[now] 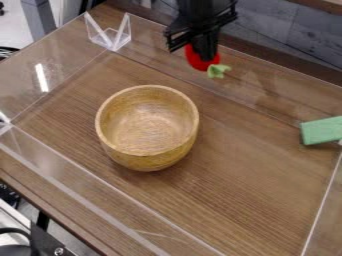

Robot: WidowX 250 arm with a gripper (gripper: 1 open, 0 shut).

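Observation:
My black gripper [203, 50] is at the top centre, above and behind the bowl, with a red object [199, 59] with a pale green tip at its lower end, off the table as far as I can judge; whether the fingers are closed on it is hidden. A wooden bowl [147, 126] sits at centre-left. A green block [322, 130] lies at the right edge.
A clear plastic holder [110, 33] stands at the top left. A grey plank wall [277, 39] runs along the back. The table's middle and front right [241, 190] are clear.

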